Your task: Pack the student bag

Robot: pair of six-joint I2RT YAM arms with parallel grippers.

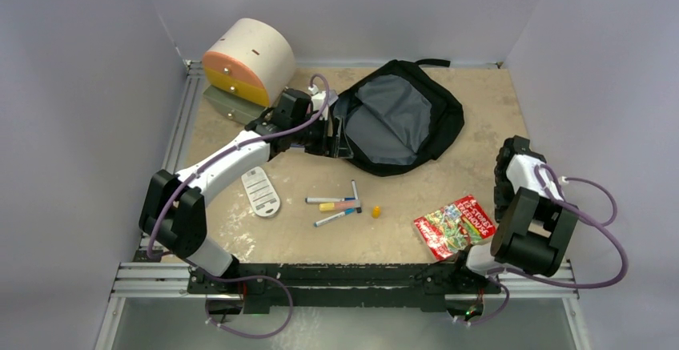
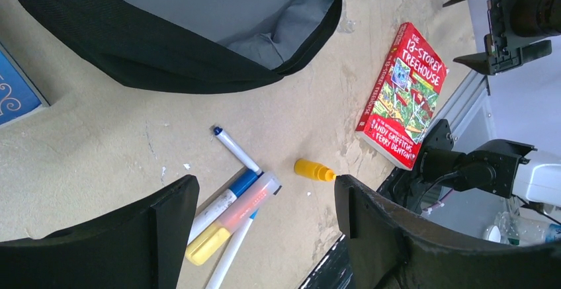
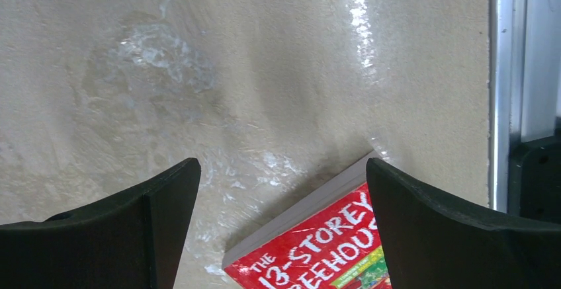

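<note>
The black backpack [image 1: 390,118] lies open on the table at the back centre, its grey lining showing. A red Treehouse book [image 1: 455,227] rests flat at the front right. Several markers [image 1: 340,206] lie in a loose group at the middle, with a small yellow bottle [image 1: 376,211] beside them. Part of a blue book [image 2: 14,90] enters the left wrist view's edge. My left gripper is open above the table near the bag's left side, nothing between its fingers. Over the table by the red book's end, my right gripper is open and empty.
A rounded drawer cabinet [image 1: 250,62] stands at the back left. A white object with dark print [image 1: 261,192] lies flat below the left arm. Between the bag and the red book the tabletop is bare, and walls close in both sides.
</note>
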